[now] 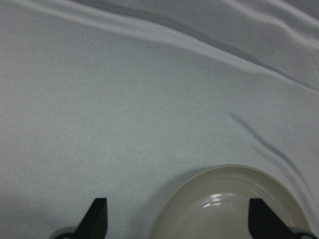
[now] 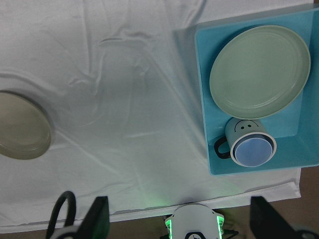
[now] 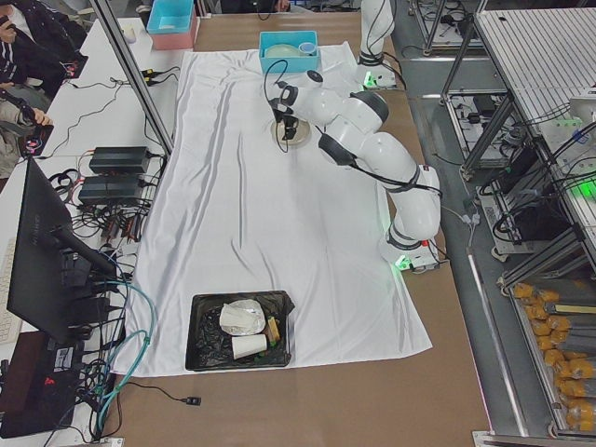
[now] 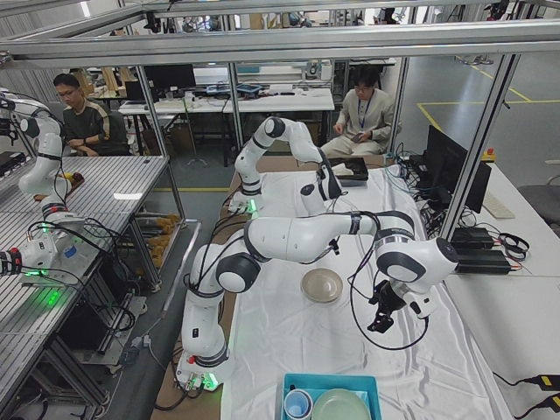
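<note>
A grey-beige plate (image 4: pixel 321 285) lies on the white cloth; in the left wrist view its rim fills the lower right. My left gripper hangs above it, fingers spread apart over the plate's edge, nothing between them. My right gripper hovers high over the cloth, fingers wide apart and empty. In the right wrist view a blue bin (image 2: pixel 209 154) on the right holds a pale green plate (image 2: pixel 259 69) and a smiley mug (image 2: pixel 241 127) with a blue cup (image 2: pixel 253 151) inside.
A black tray (image 3: pixel 200 335) with white items stands at the other end of the cloth. Monitors and cables line one side. The middle of the cloth (image 3: pixel 242 214) is clear.
</note>
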